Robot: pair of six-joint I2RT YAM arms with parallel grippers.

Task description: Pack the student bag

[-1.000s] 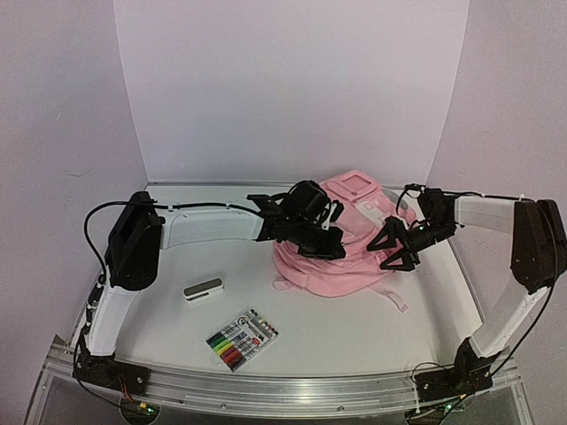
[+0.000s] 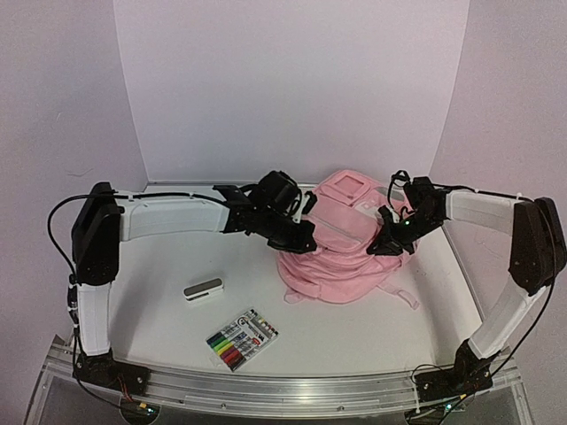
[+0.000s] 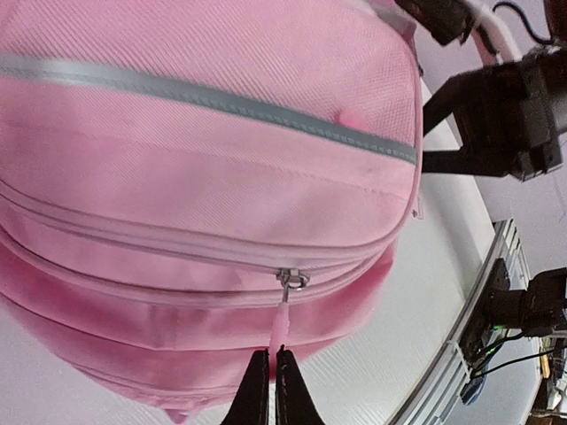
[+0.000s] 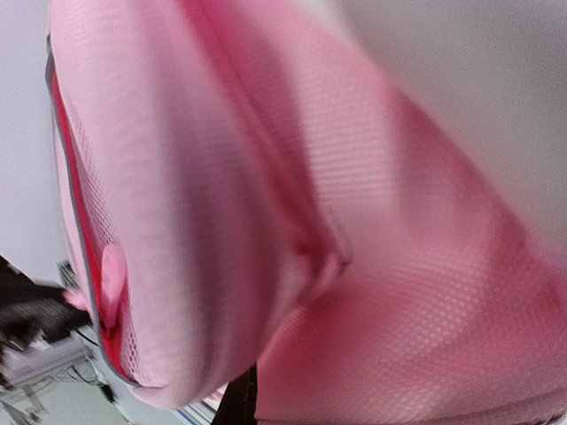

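Note:
The pink bag [image 2: 332, 252] lies at the right of the table, its front pocket and grey strip [image 3: 213, 102] facing up. In the left wrist view, the pink cord of a zipper pull [image 3: 280, 329] runs down between the fingertips of my left gripper, which is shut on it. My right gripper [image 2: 374, 251] has closed at the bag's right side, on its fabric [image 4: 354, 372]; that fabric hides part of its fingers. A white-and-black case [image 2: 204, 289] and a pack of coloured markers [image 2: 242, 339] lie outside the bag.
A bag strap [image 2: 403, 297] trails onto the table at the front right. Bare table [image 2: 168, 332] surrounds the case and markers. A metal rail [image 2: 292, 384] runs along the front edge, and walls stand at the back and both sides.
My left gripper has moved left, away from my right one. The right gripper's fingers have gone from spread to closed at the bag's right side. The bag's front part has shifted slightly.

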